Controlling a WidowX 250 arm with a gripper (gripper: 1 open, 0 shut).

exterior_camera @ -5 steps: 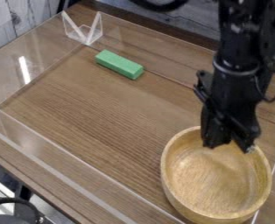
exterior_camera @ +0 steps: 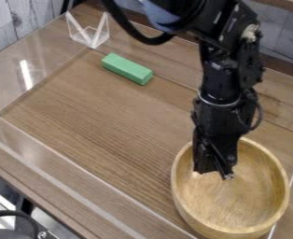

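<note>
My black gripper [exterior_camera: 216, 164] points down over the wooden bowl [exterior_camera: 243, 207] at the lower right, its fingertips at the bowl's back-left part, inside the rim's outline. Whether it is open or shut, and whether anything is between the fingers, is hard to see. A green block [exterior_camera: 128, 68] lies on the wooden table [exterior_camera: 75, 121] at the back left, well away from the gripper.
A clear angular plastic piece [exterior_camera: 90, 30] stands at the back left near the table's edge. The middle and left of the table are otherwise clear. Grey walls border the back, and dark cables hang at the lower left.
The gripper and arm have moved left and turned, from the bowl's right side toward its back-left part. The bowl and green block look unmoved.
</note>
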